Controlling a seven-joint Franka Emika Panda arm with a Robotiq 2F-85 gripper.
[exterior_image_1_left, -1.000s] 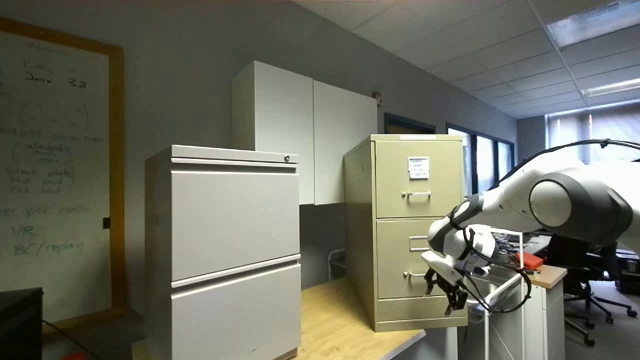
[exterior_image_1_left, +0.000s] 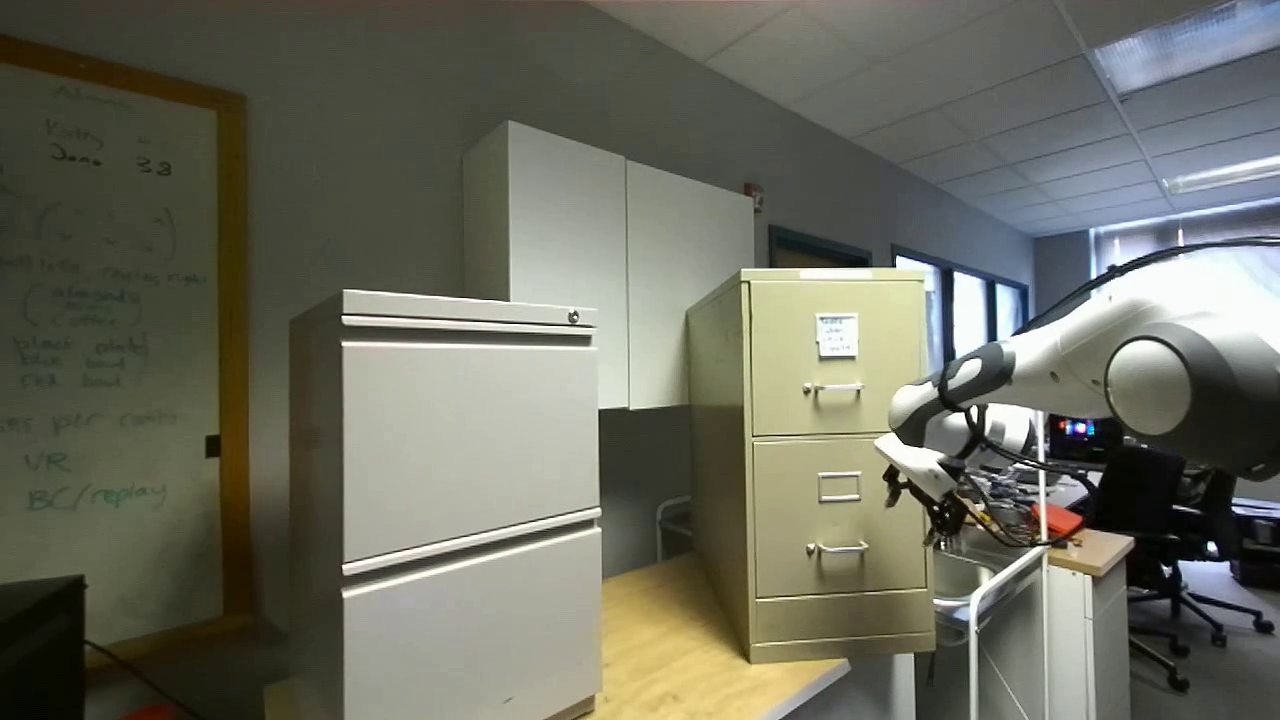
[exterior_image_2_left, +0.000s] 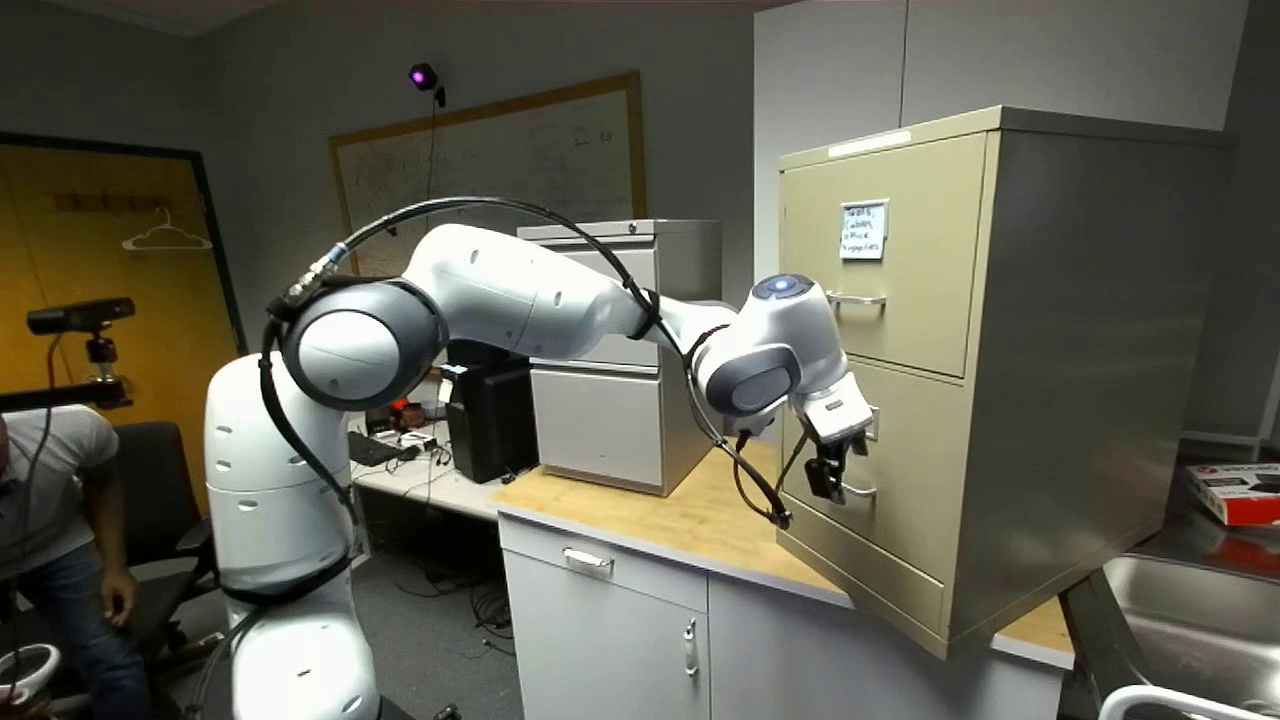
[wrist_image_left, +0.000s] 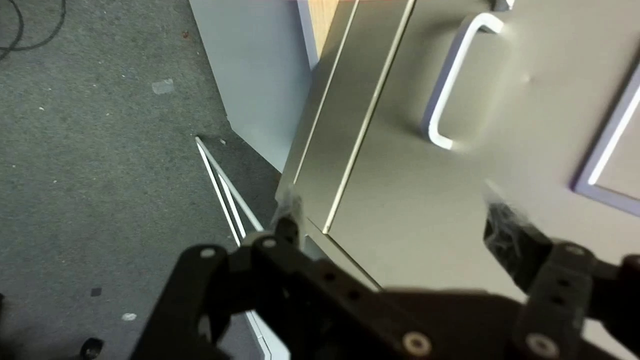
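Note:
The beige filing cabinet (exterior_image_1_left: 837, 360) has two drawers, both closed, each with a white pull handle. In the wrist view, the lower drawer's handle (wrist_image_left: 448, 81) is near the top and clear of my fingers. My gripper stands open in front of the drawer face, its fingertips wide apart with nothing between them. In exterior view 2 my gripper covers part of the lower handle (exterior_image_2_left: 859, 490). The upper drawer's handle (exterior_image_1_left: 834, 388) is above and to the left of my gripper in exterior view 1.
A light grey cabinet (exterior_image_1_left: 468, 456) stands on the same wooden counter (exterior_image_1_left: 654, 624), with open counter between the two. A sink (exterior_image_2_left: 1200, 618) and a red box (exterior_image_2_left: 1242, 492) lie beyond the beige cabinet. A white rail frame (exterior_image_1_left: 974, 636) stands below my arm.
In exterior view 1 my arm and gripper have moved up and to the right, uncovering the lower handle. Both drawers stay closed.

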